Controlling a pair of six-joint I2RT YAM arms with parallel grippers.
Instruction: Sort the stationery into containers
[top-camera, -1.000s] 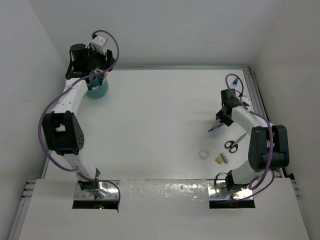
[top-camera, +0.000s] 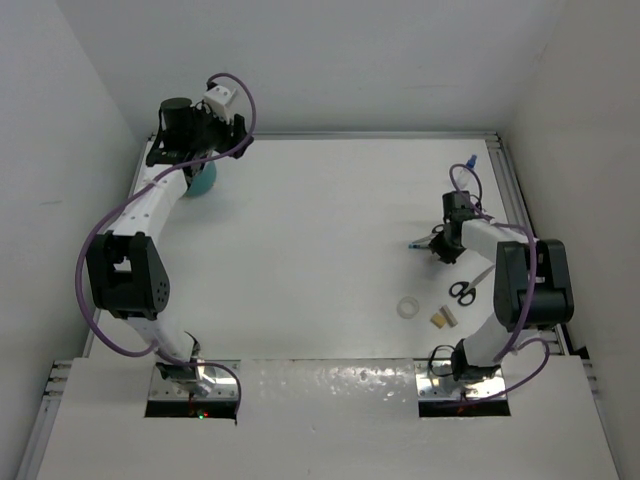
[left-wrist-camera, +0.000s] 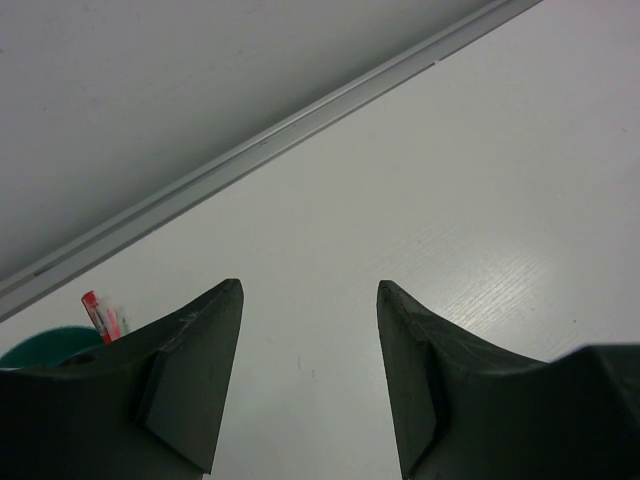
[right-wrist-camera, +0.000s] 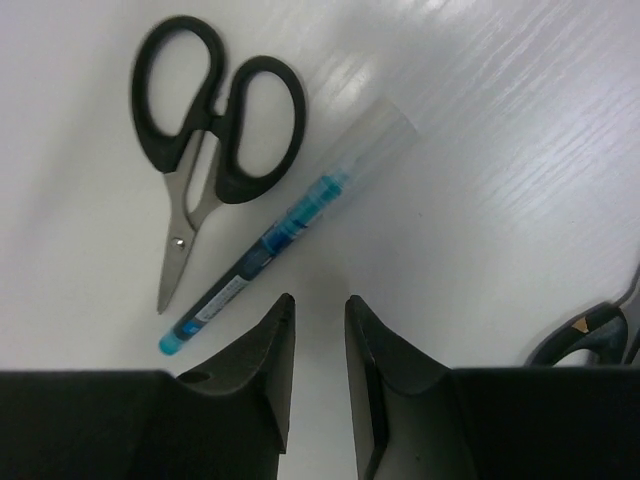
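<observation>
My right gripper is low over the table, fingertips a little apart, nothing visible between them. Beside it lie a clear-capped blue pen (right-wrist-camera: 255, 262) and small black scissors (right-wrist-camera: 182, 245); more black scissors (right-wrist-camera: 600, 330) show at the right edge of the right wrist view. My left gripper is open and empty, raised near a teal container (top-camera: 202, 178) at the back left, which holds something red (left-wrist-camera: 97, 315) seen in the left wrist view.
Near the front right lie a tape ring (top-camera: 408, 307), small blocks (top-camera: 437, 320) and larger scissors (top-camera: 478, 281). A blue-capped item (top-camera: 471, 162) is at the back right. The table's middle is clear.
The left arm moved right from over the teal container. The right arm moved slightly toward the front, down by the pen.
</observation>
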